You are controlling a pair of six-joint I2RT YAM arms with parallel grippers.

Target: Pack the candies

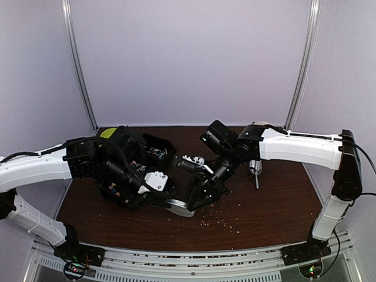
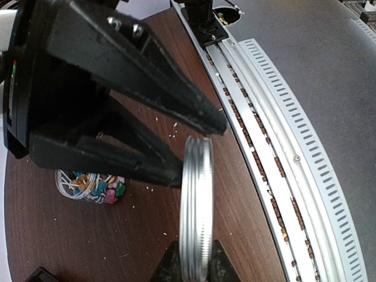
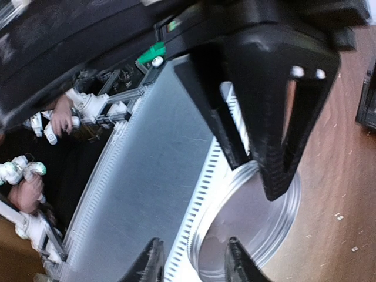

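Observation:
A round silvery lid (image 1: 180, 208) hangs above the front middle of the table, its flat face showing in the top view. My left gripper is shut on its rim; in the left wrist view the lid (image 2: 197, 205) stands nearly edge-on. Opposite, my right gripper is part open, its fingertips spread on either side of the lid's far edge; whether they touch it I cannot tell. A clear container with colourful wrapped candies (image 2: 103, 187) stands on the table in the left wrist view. The arms largely hide it from the top.
Black bins with candies (image 1: 157, 153) stand at the left, partly behind my left arm. Small pale crumbs (image 1: 218, 223) lie on the front table. A metal utensil (image 1: 256, 170) sits at right. The right half is mostly clear.

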